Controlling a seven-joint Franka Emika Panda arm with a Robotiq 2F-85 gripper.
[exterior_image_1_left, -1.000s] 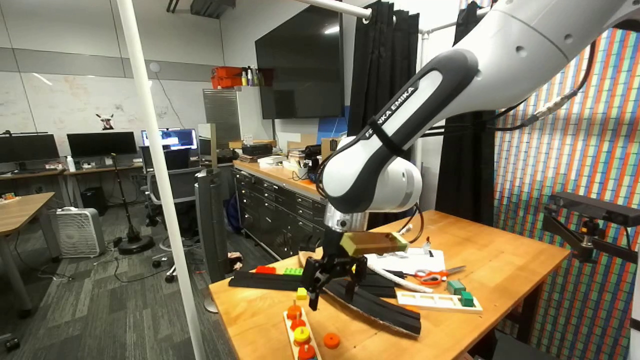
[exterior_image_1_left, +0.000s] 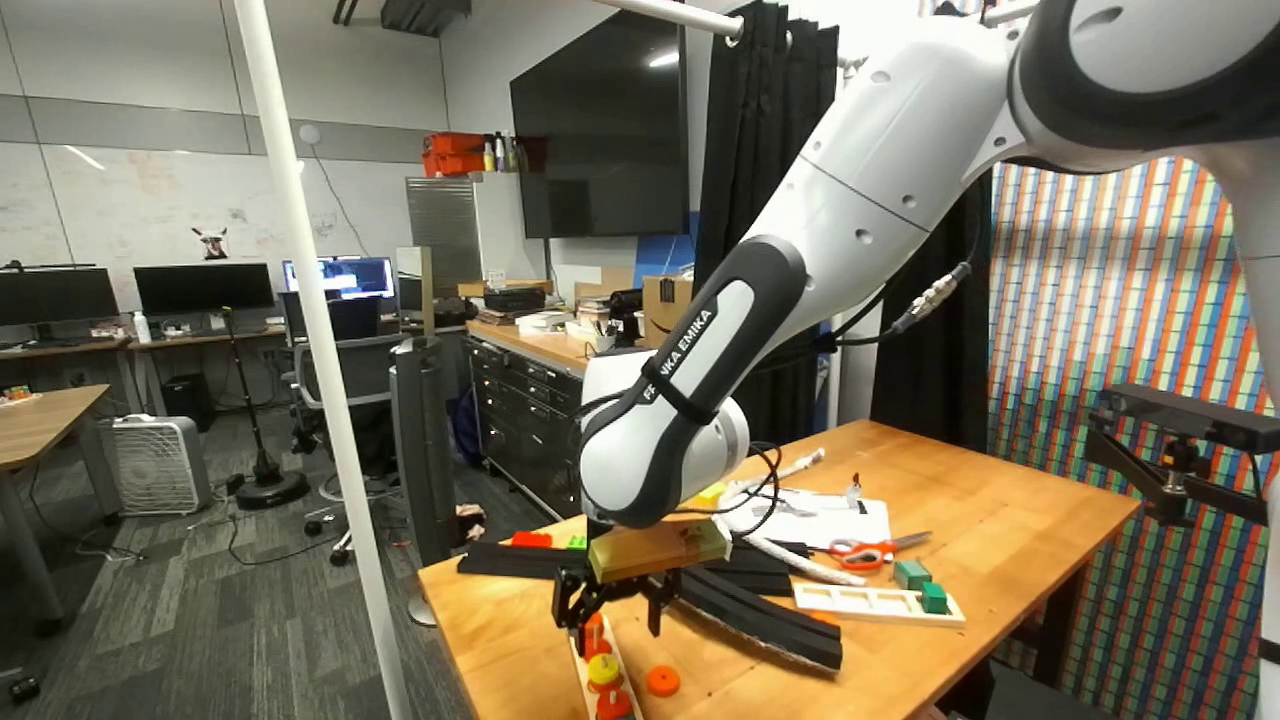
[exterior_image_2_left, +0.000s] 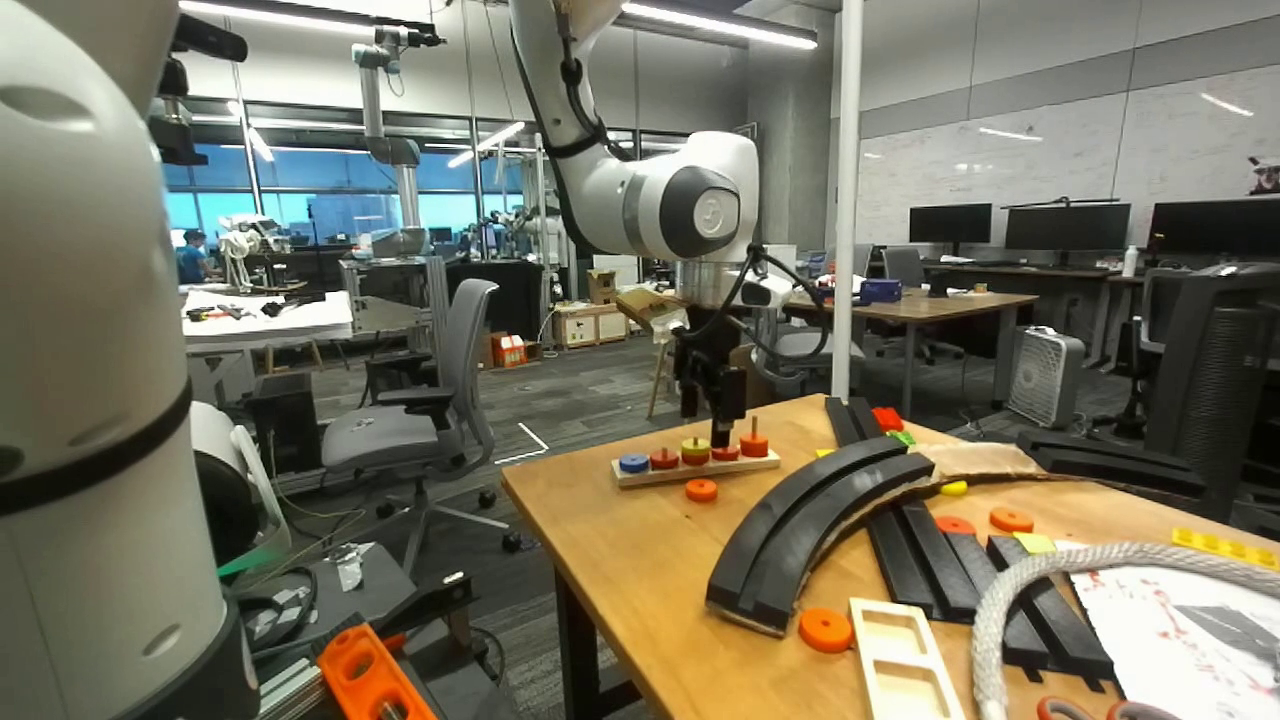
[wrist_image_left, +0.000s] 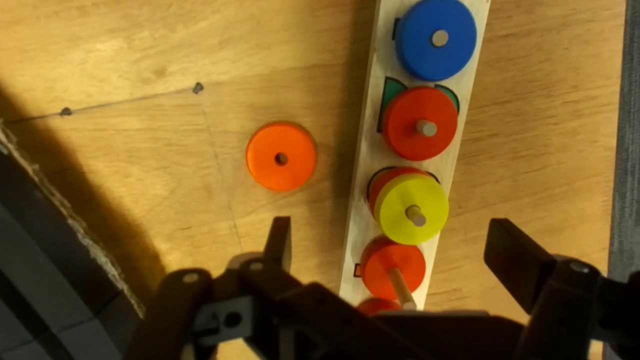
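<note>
My gripper stands open above a pale wooden peg board (wrist_image_left: 384, 78), its fingers on opposite sides of the board in the wrist view. Along the board sit a blue disc (wrist_image_left: 414, 51), a red disc (wrist_image_left: 405, 123), a yellow disc (wrist_image_left: 399, 207) over a red one, and an orange-red disc (wrist_image_left: 381, 270) on a taller peg. Another red disc (wrist_image_left: 376, 305) is mostly hidden by the gripper. A loose orange disc (wrist_image_left: 270, 171) with a centre hole lies on the table beside the board. In exterior view 2, the gripper (exterior_image_2_left: 710, 420) hangs close over the board's pegs.
Black curved track pieces (exterior_image_2_left: 792, 528) lie near the board. Farther along the table are a wooden tray (exterior_image_1_left: 858, 602), scissors (exterior_image_1_left: 861, 553), green blocks (exterior_image_1_left: 911, 575) and a pale rope (exterior_image_2_left: 993, 624). Bare tabletop (exterior_image_2_left: 612, 564) surrounds the loose disc, and the table edge runs close behind the board.
In exterior view 1, my arm has moved left and lower, from above the black track to over the far end of the peg board. The board and loose disc appear unmoved.
</note>
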